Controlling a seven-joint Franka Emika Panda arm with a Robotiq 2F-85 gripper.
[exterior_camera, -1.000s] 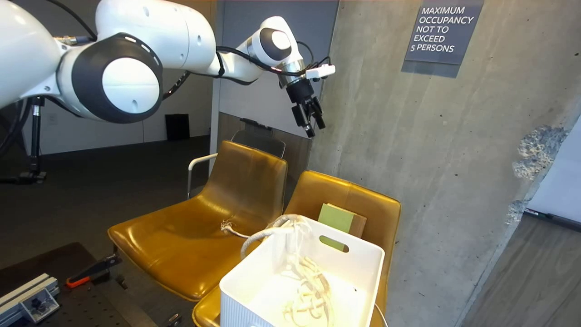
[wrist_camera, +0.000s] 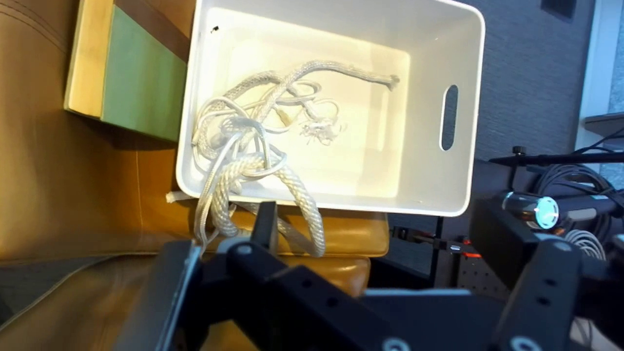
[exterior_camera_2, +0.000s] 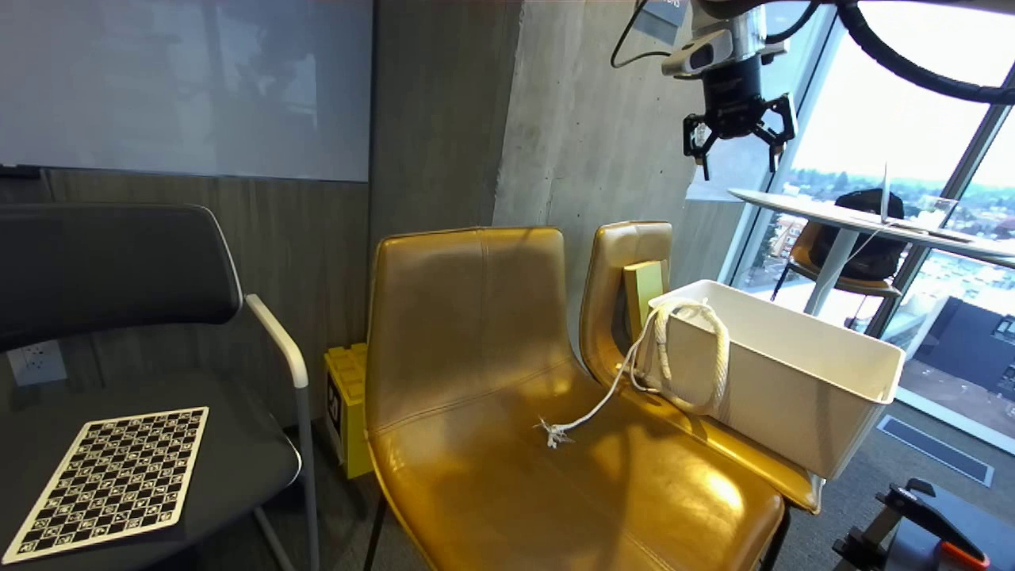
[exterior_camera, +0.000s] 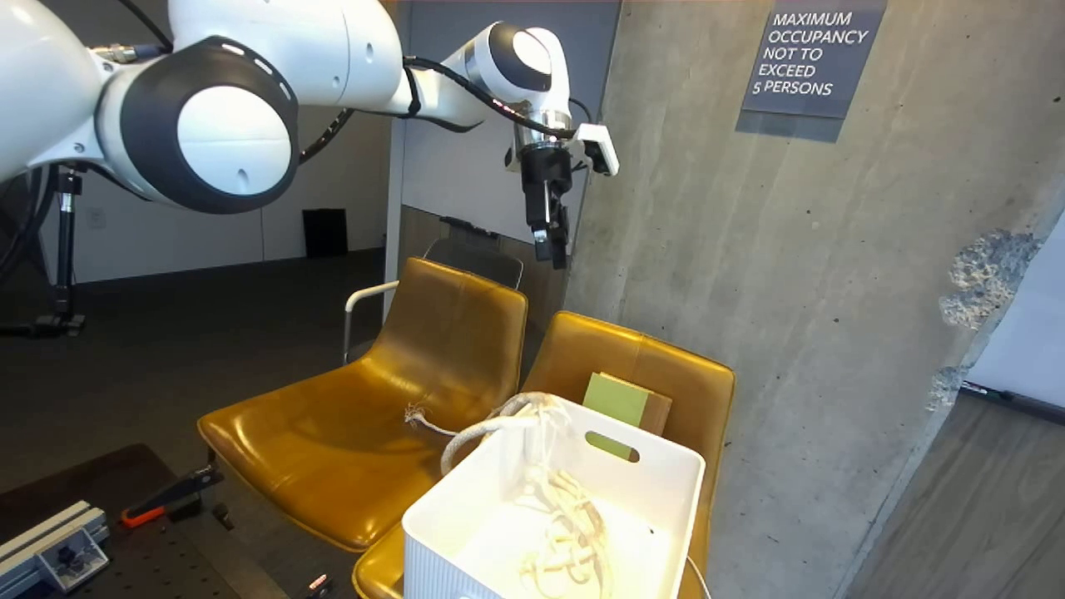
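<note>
Above the chairs my gripper (exterior_camera_2: pixel 740 171) hangs open, its two fingers spread and nothing between them. In exterior view 1 the gripper (exterior_camera: pixel 552 254) points down, well above the bin and behind it. The white bin (exterior_camera_2: pixel 804 366) stands on a tan chair. Pale rope (wrist_camera: pixel 351 71) lies loosely coiled inside it, and a thick loop (wrist_camera: pixel 313 219) hangs over the rim. A thinner frayed end (exterior_camera_2: pixel 561 433) trails onto the seat of the neighbouring tan chair (exterior_camera_2: pixel 476 323). Between the bin and its chair's backrest is a green and wooden block (wrist_camera: pixel 137 82).
A concrete wall (exterior_camera: pixel 799 299) rises behind the chairs. A dark chair (exterior_camera_2: pixel 105 276) bearing a checkered board (exterior_camera_2: pixel 114 480) stands at the left in exterior view 2. Tools, including an orange-handled one (exterior_camera: pixel 165 501), lie on the dark bench. Air around the gripper is clear.
My gripper has turned from a slant to nearly straight down and shifted slightly left in exterior view 1. The wrist has rotated. Bin and rope look unmoved.
</note>
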